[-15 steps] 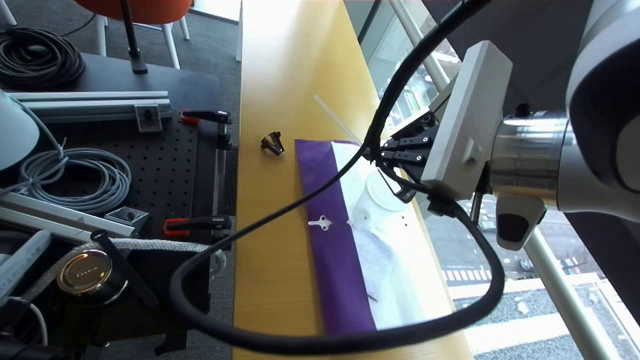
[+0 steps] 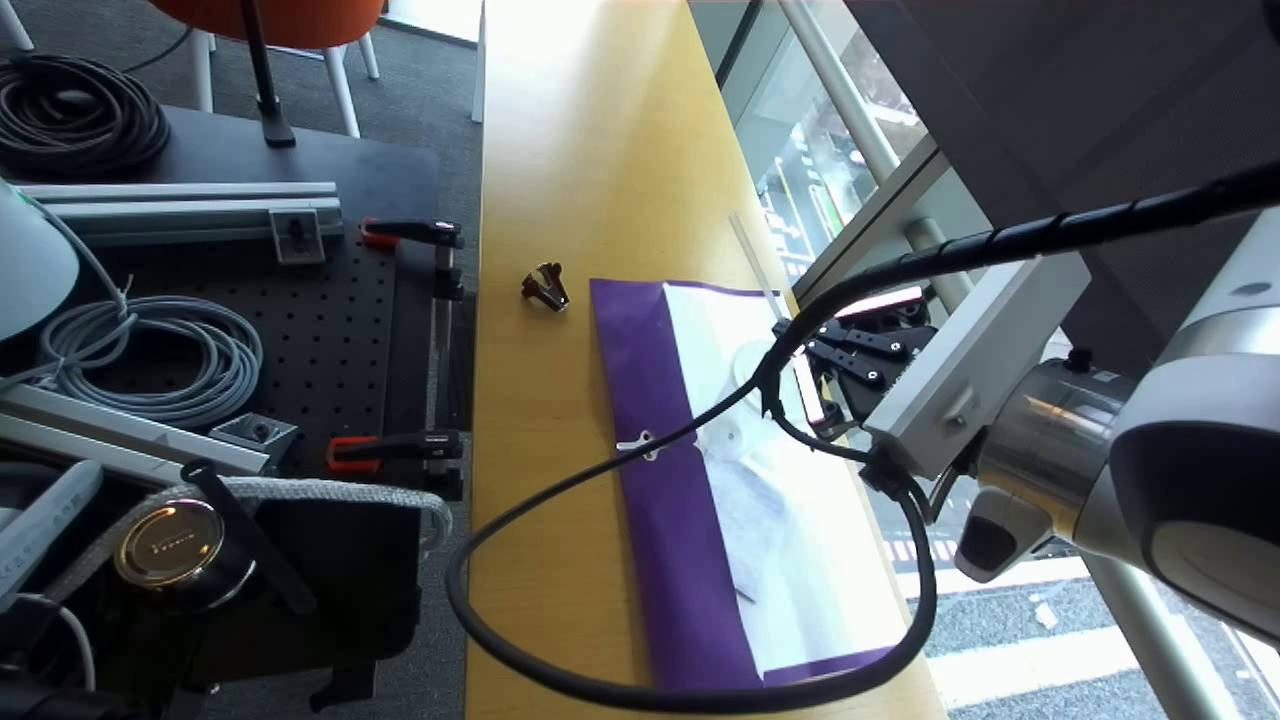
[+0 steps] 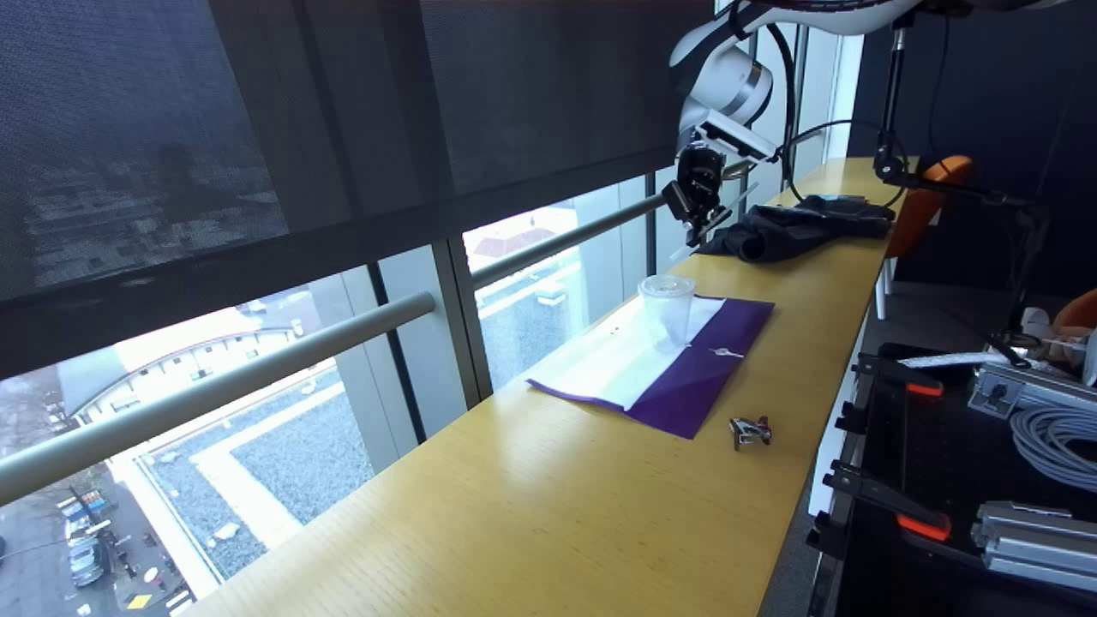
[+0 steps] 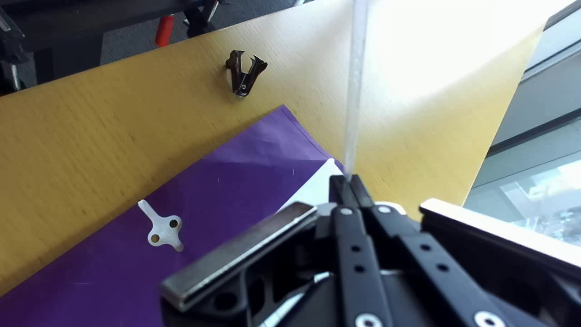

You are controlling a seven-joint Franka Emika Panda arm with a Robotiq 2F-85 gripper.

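My gripper is shut on a thin translucent straw (image 4: 355,87), which sticks out beyond the fingertips. In exterior view 1 the straw (image 2: 752,250) slants up and left from the gripper (image 2: 786,326), close to the window side of the table. A clear plastic cup (image 3: 666,314) with a lid (image 3: 666,284) stands upright on a purple and white folder (image 3: 711,380). From exterior view 2 the gripper (image 3: 697,236) hangs higher than the cup and beyond it. In the wrist view my fingers hide most of the cup.
A small silver key-like piece (image 4: 164,229) lies on the purple strip. A dark staple remover (image 4: 243,75) sits on bare wood near the table edge. Dark cloth (image 3: 797,228) lies farther along the table. The arm's black cable (image 2: 528,480) loops over the folder.
My gripper has moved right, towards the window, in exterior view 1, carrying the straw. Cup and folder stayed put.
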